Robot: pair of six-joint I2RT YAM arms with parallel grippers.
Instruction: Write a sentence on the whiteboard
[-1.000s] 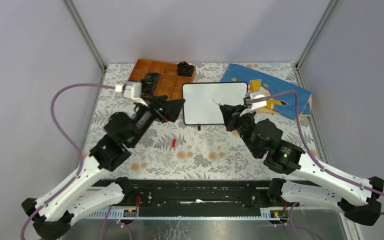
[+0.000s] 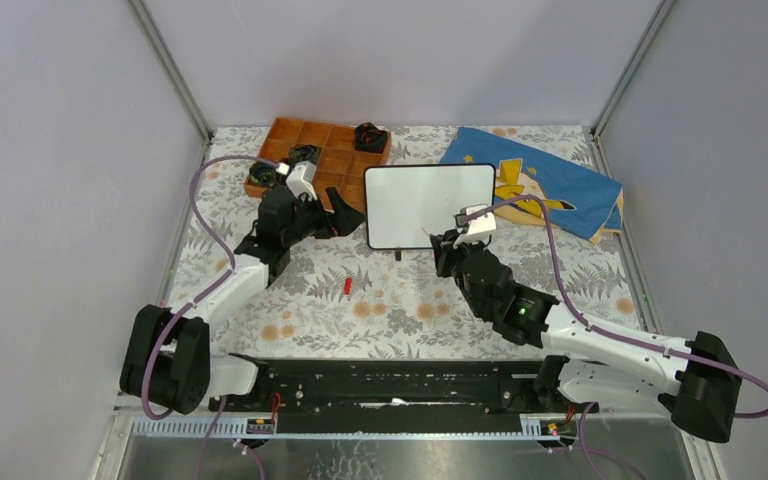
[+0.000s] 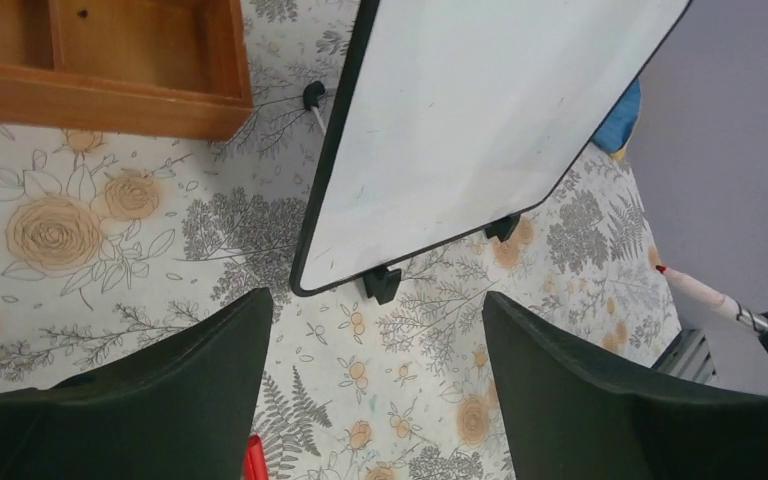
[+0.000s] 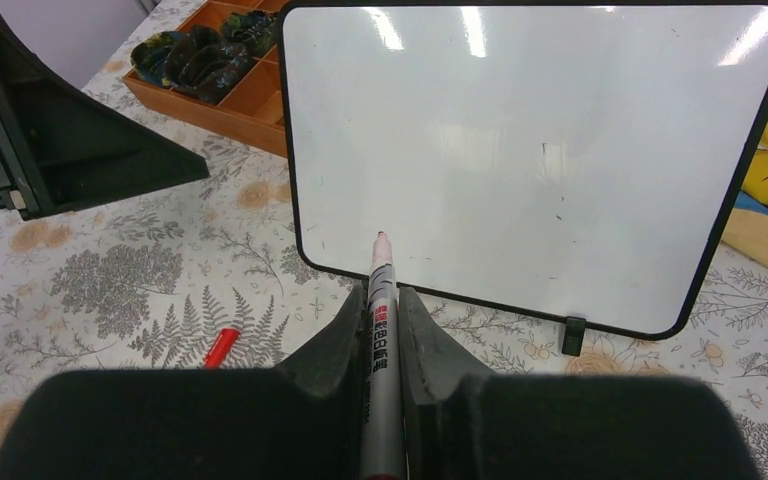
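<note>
A white, black-framed whiteboard (image 2: 430,200) lies at the back middle of the table. Only a few small dark specks show on its surface in the right wrist view. My right gripper is shut on a grey marker (image 4: 382,345) with a bare reddish tip, which points toward the board's lower edge. That tip also shows at the right of the left wrist view. To the left of the board hovers my left gripper (image 2: 346,212), its fingers (image 3: 185,370) part open with nothing between them. A red cap (image 2: 348,286) lies on the table in front of the board.
Behind the left arm sits an orange compartment box (image 2: 335,150) with dark items in it. A blue and yellow cloth (image 2: 545,180) lies right of the board. The patterned table (image 2: 380,330) is mostly clear in front.
The left arm has reached farther over the table, its gripper staying left of the board. The right gripper, still with the marker, has shifted slightly left and lower over the board's front edge.
</note>
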